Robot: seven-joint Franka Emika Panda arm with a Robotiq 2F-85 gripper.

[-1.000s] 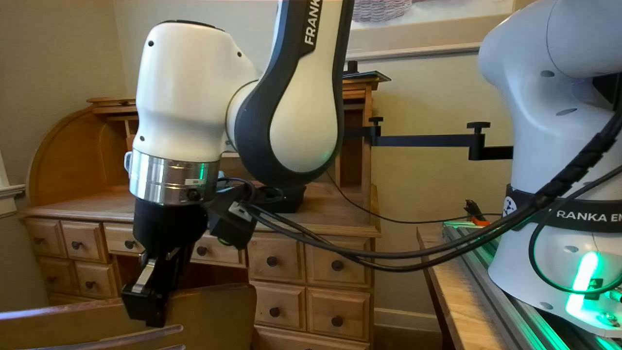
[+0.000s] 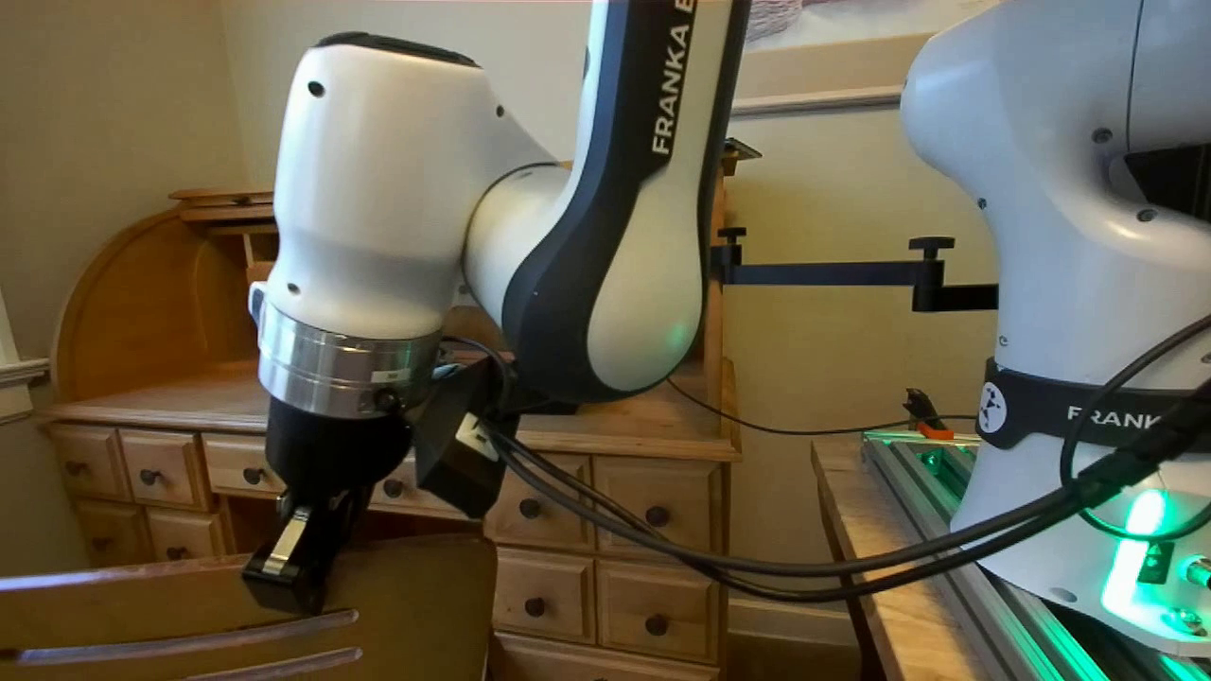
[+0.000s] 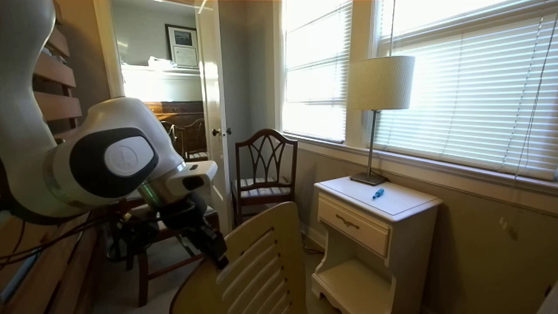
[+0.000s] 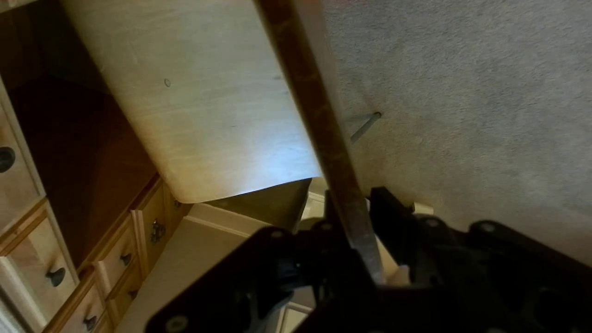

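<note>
A tan wooden chair back with long slots (image 2: 420,602) stands at the lower left of exterior view 1 and in the lower middle of exterior view 2 (image 3: 290,235). Over its top edge, my gripper (image 2: 284,590) points downward, shut on the chair back. Exterior view 2 has the gripper (image 3: 219,255) at the upper left part of that edge. Seen from the wrist, the chair's brown edge (image 4: 311,91) runs between the dark fingers of the gripper, one finger on each side. The chair's legs are mostly hidden.
A wooden roll-top desk (image 2: 613,426) with drawers stands behind the arm. To the chair's right is a white nightstand (image 3: 361,220) bearing a lamp (image 3: 384,83) and a small blue object (image 3: 378,193). A dark wooden chair (image 3: 265,167) stands farther back. Carpet (image 4: 471,111) is open beside the chair.
In exterior view 1, the gripper and the chair back have both risen slightly. The arm's upper link has shifted right, and the cables hang lower.
</note>
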